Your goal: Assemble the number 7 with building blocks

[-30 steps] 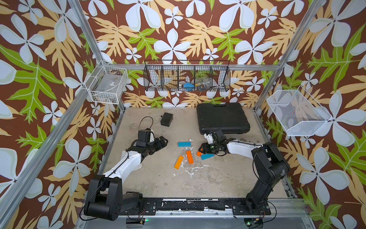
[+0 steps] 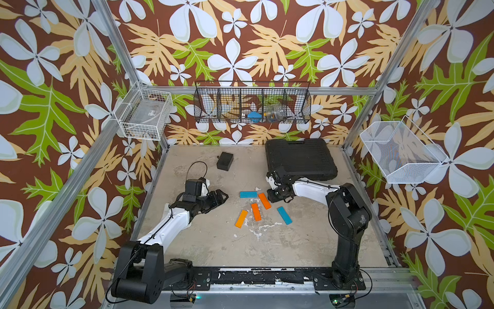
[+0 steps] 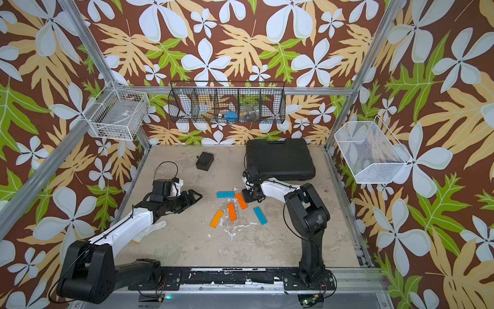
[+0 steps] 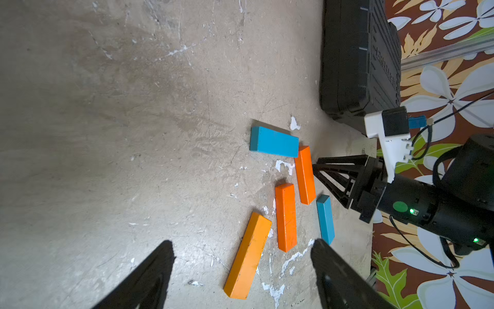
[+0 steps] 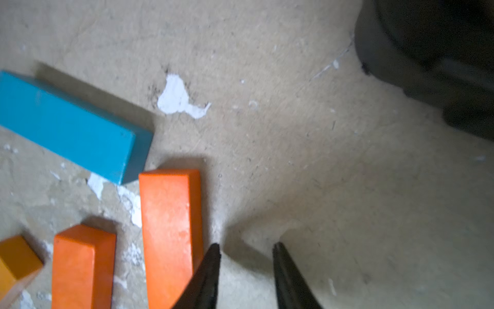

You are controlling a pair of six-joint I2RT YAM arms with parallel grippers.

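On the table, a blue block (image 2: pixel 248 194) lies crosswise, its right end by the top of a slanted orange block (image 2: pixel 264 200); in the right wrist view these two nearly meet at their corners. A second orange block (image 2: pixel 256 211) and a yellow-orange block (image 2: pixel 241 218) lie lower left, apart from each other. Another blue block (image 2: pixel 284 215) rests at the right, tilted. My right gripper is low beside the slanted orange block (image 5: pixel 167 231), its fingers apart with bare table between them. My left gripper (image 2: pixel 225 196) stands open, left of the blocks.
A black case (image 2: pixel 301 158) is behind the right gripper, and a small black box (image 2: pixel 225 161) sits at the back left. Wire baskets (image 2: pixel 252 105) hang on the frame above. The front table area is clear, but a white item lies at the left, under the left arm.
The right gripper moved left and back, uncovering the slanted orange block, which shifted toward the crosswise blue block. The right-hand blue block turned to a steeper angle. The left arm barely moved.
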